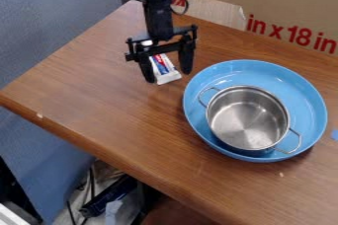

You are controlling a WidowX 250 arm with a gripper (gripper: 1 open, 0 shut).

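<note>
My black gripper (164,63) hangs over the upper middle of the wooden table, its two fingers spread apart around a white toothpaste tube (164,73) with red and blue print. The tube lies on the table beneath it, partly hidden by the gripper; whether the fingers touch it I cannot tell. To the right, a steel pot (247,117) with two handles stands in a blue plate (298,92).
The wooden table (99,111) is clear on the left and front. A cardboard sheet (284,7) stands behind it. Cables and equipment lie below the table's lower-left edge.
</note>
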